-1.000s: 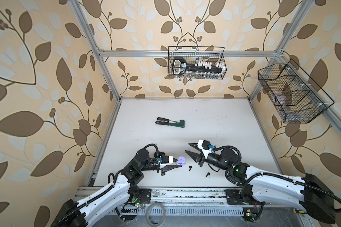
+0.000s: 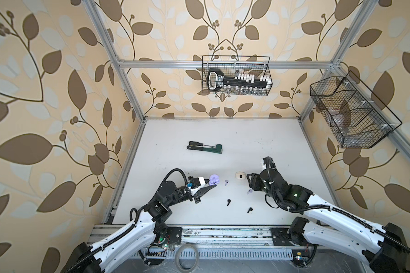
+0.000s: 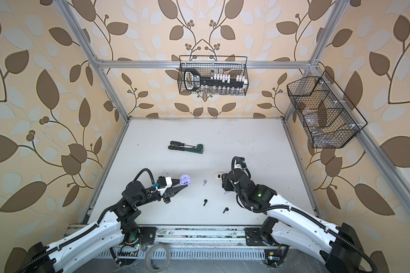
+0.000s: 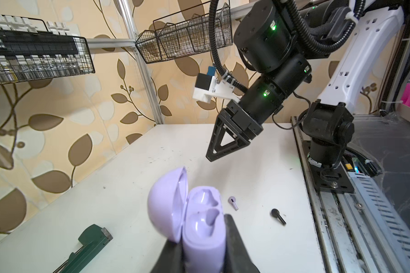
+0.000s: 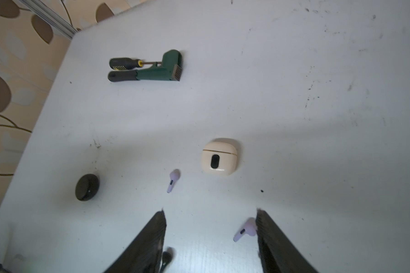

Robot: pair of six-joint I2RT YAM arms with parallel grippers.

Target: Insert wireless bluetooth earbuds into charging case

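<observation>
My left gripper [image 2: 205, 186] is shut on a lilac charging case [image 4: 204, 241], lid open, both wells empty in the left wrist view. My right gripper points down, open and empty, over the table. Below it a lilac earbud [image 5: 248, 227] lies beside the right finger; a second lilac earbud [image 5: 173, 179] lies farther left. Two black earbuds [image 2: 228, 201] lie nearer the front, one [image 2: 249, 209] to the right. A cream closed case [image 5: 218, 159] lies beyond the lilac earbuds.
A green tool with a screwdriver [image 2: 205, 147] lies at the back left of the table. A dark round object [image 5: 86, 186] shows in the right wrist view. Wire baskets [image 2: 237, 77] hang on the walls. The back right is clear.
My right arm has lowered and turned its gripper downward, uncovering the cream case and lilac earbuds. The left gripper with the case has moved slightly up and back.
</observation>
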